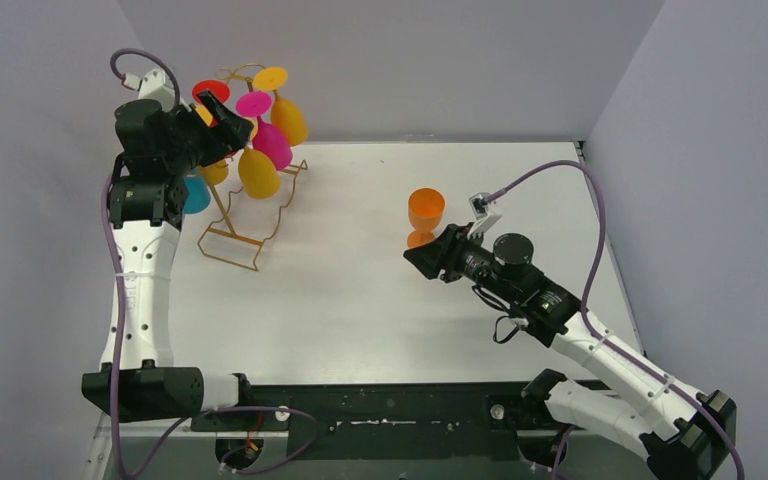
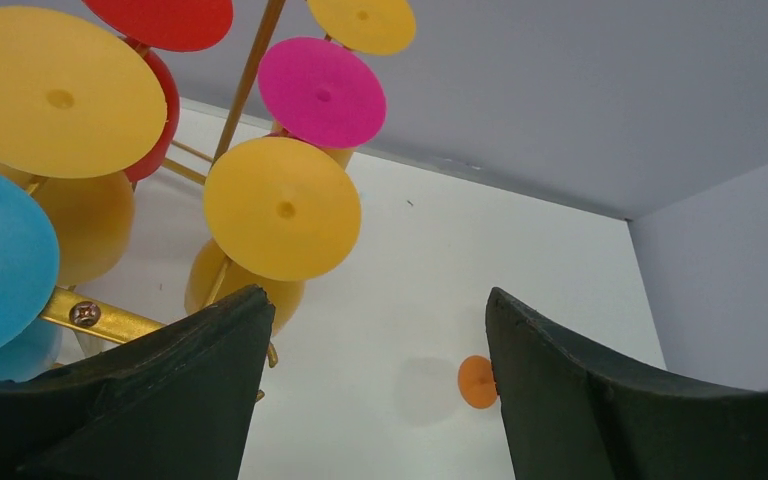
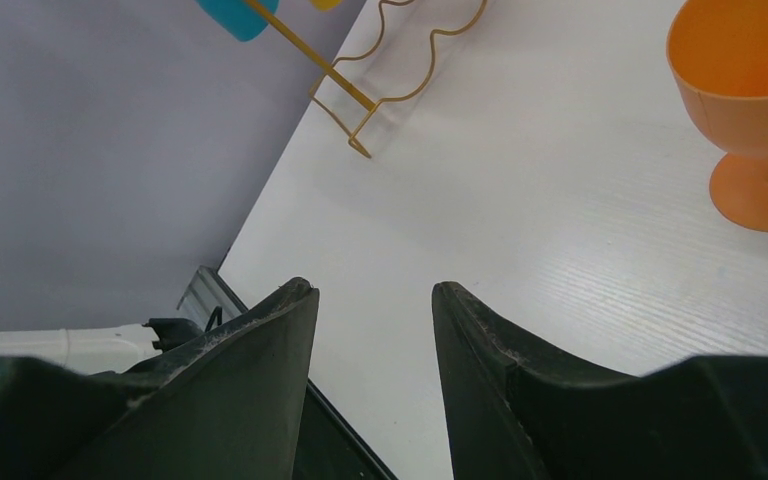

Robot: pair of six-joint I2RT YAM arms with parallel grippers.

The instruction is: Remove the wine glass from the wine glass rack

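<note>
Several coloured wine glasses hang upside down on a gold wire rack at the back left. Among them are a magenta glass, a yellow glass and a blue glass. My left gripper is over the rack, its fingers apart and nothing between them. In the left wrist view, a yellow glass base lies just beyond the left finger. An orange wine glass stands upright on the table. Beside its foot, my right gripper is open and empty.
Grey walls close in the white table on the left, back and right. The table's middle and front are clear between the rack and the orange glass.
</note>
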